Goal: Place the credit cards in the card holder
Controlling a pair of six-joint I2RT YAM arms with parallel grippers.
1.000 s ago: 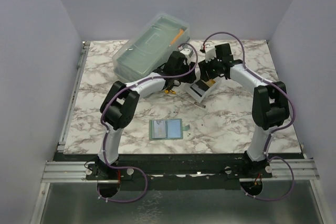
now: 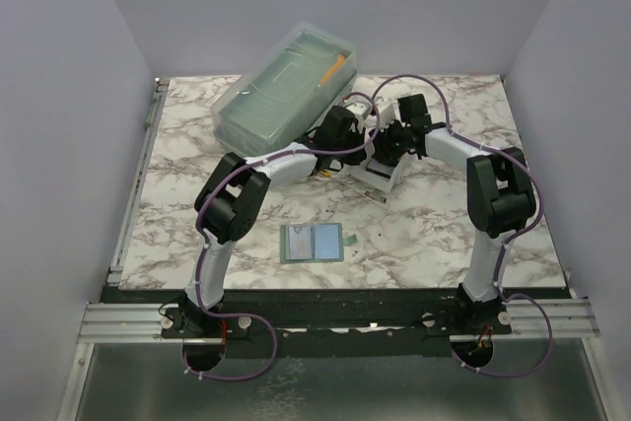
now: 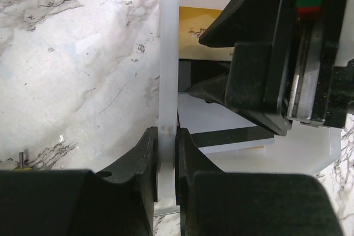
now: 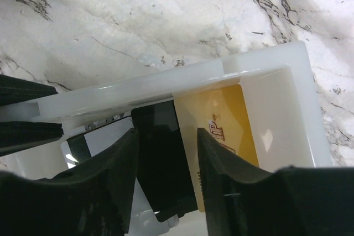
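Observation:
My left gripper is shut on one wall of a white open box (image 3: 168, 53). Inside the box lie a yellow card (image 4: 218, 117), a black card (image 4: 163, 164) and a white card with a dark stripe (image 4: 110, 136), side by side. The right gripper reaches down into the box with its fingers part open, one on each side of the black card; whether they touch it cannot be seen. An open, green-edged card holder (image 2: 313, 243) with clear pockets lies flat near the table's front.
A large lidded clear bin (image 2: 284, 86) stands at the back left, close to the left arm. Behind and beside the box are small items, partly hidden by the arms. The table's front left and front right are clear.
The right gripper has moved left and down into the box, its fingers drawing nearer each other. The left gripper has shifted slightly right, onto the box wall. The card holder has stayed put.

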